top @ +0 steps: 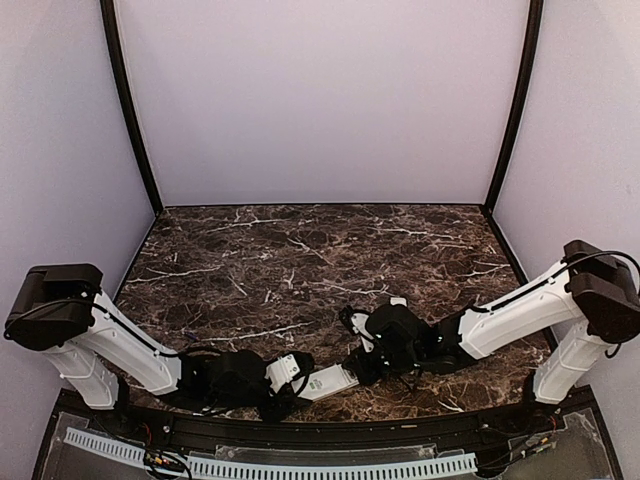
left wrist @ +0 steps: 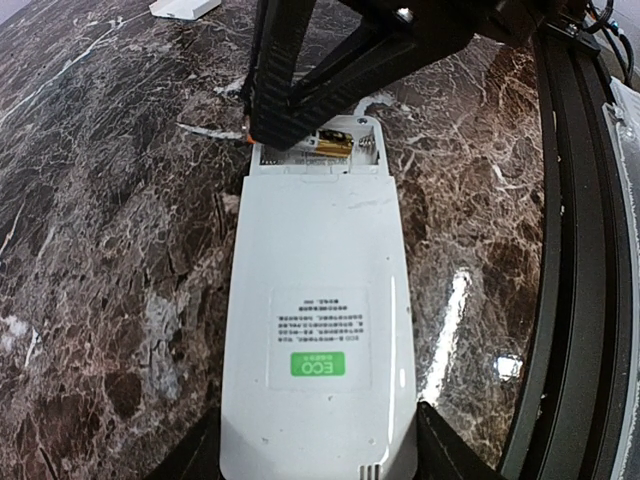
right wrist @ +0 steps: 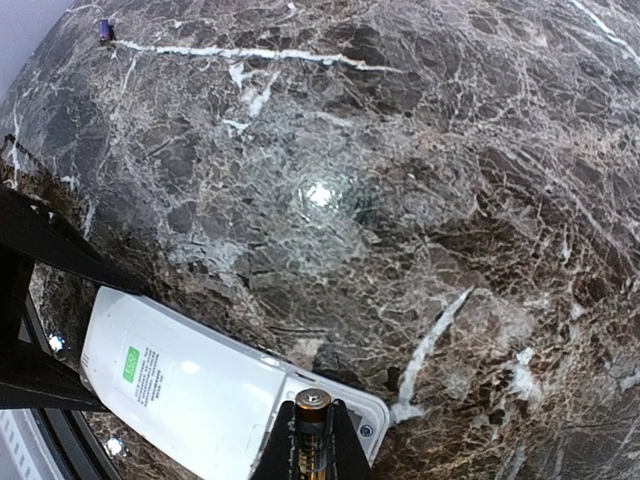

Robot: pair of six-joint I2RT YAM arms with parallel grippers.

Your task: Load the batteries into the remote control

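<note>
The white remote control (left wrist: 318,260) lies back side up, its battery compartment (left wrist: 365,155) uncovered at the far end. Around its near end, my left gripper (top: 298,388) is shut on it. My right gripper is at the compartment, with a battery (right wrist: 313,400) between its fingertips. In the left wrist view, that battery's gold and black side (left wrist: 333,146) shows at the compartment, partly covered by the right fingers (left wrist: 290,115). Whether those fingers still press on the battery cannot be told. Part of the compartment is hidden behind them.
A small purple battery-like piece (right wrist: 105,31) lies far off on the marble table. A white flat piece (left wrist: 185,8) rests beyond the remote. The dark table edge (left wrist: 545,250) runs close beside the remote. Much of the table (top: 310,250) behind the arms is clear.
</note>
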